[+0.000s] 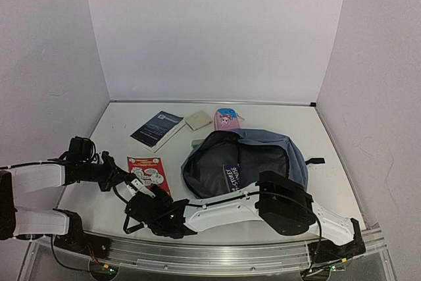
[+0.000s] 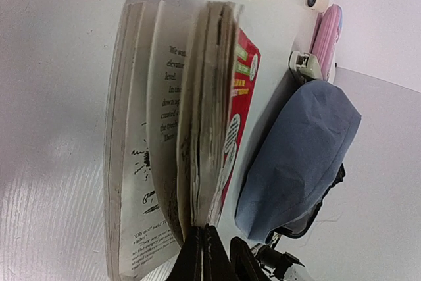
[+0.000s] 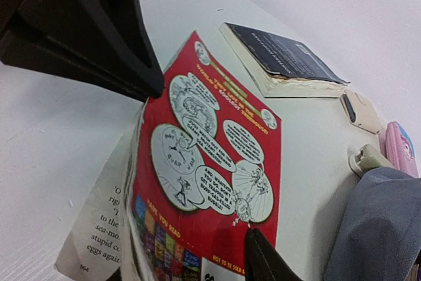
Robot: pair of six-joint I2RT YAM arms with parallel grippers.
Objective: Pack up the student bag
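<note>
A red book (image 1: 148,173) lies partly open at the table's left front, its cover and part of its pages (image 2: 210,97) raised while other pages (image 2: 141,162) stay down on the table. My left gripper is shut on the raised part at its edge; the right wrist view shows the left fingers (image 3: 135,64) at the red cover (image 3: 217,162). My right gripper stands open, its two fingers apart around the near end of the book. The grey-blue backpack (image 1: 276,141) lies open at centre right, with a purple book (image 1: 231,177) inside.
Behind lie a dark blue book (image 1: 158,129), a beige item (image 1: 198,120) and a pink case (image 1: 226,119). A small pale item (image 3: 370,158) sits beside the backpack. My right arm (image 1: 227,208) reaches across in front of the bag.
</note>
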